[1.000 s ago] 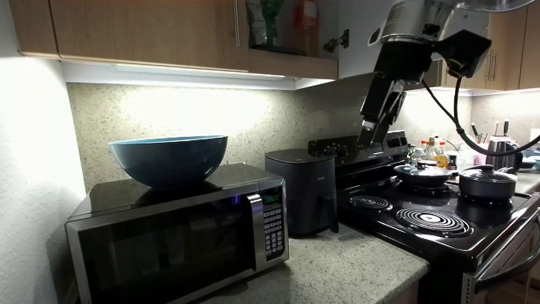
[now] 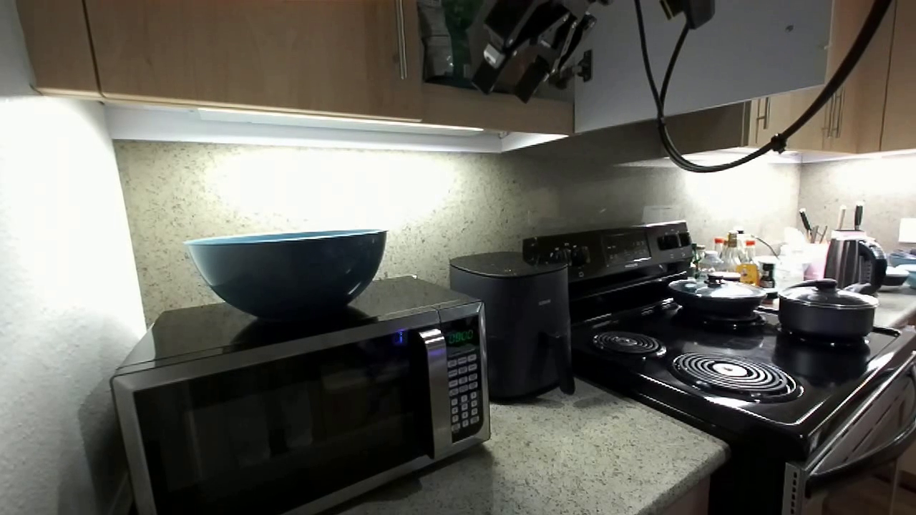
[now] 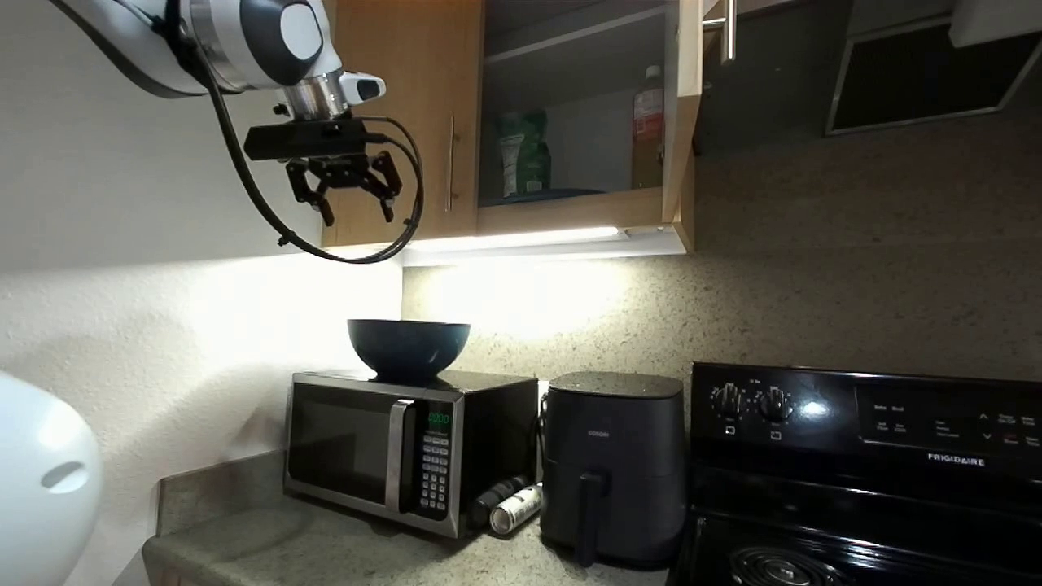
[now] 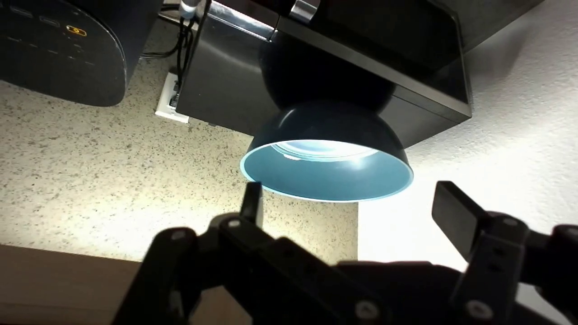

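A large bowl [image 2: 292, 270], dark outside and light blue inside, rests upright on top of the microwave [image 2: 300, 403]. High above it, level with the wall cabinets, hangs my gripper [image 3: 356, 216], open and with nothing between its fingers. In the wrist view the bowl [image 4: 330, 176] appears beyond the two spread fingertips, clear of both, with its inside empty as far as it shows. Exterior view 1 catches only the tips of the gripper [image 2: 508, 86] at the top edge, in front of the cabinet opening.
One cabinet door [image 3: 684, 117] stands open, showing a bottle [image 3: 647, 127] and a green bag [image 3: 527, 151] inside. An air fryer [image 3: 613, 469] stands right of the microwave, beside the stove [image 2: 704, 360] with its pan and pot. A can [image 3: 515, 509] lies between microwave and fryer.
My gripper has risen and moved left in exterior view 1, from over the stove's back to before the cabinet opening. The bowl has stayed where it was.
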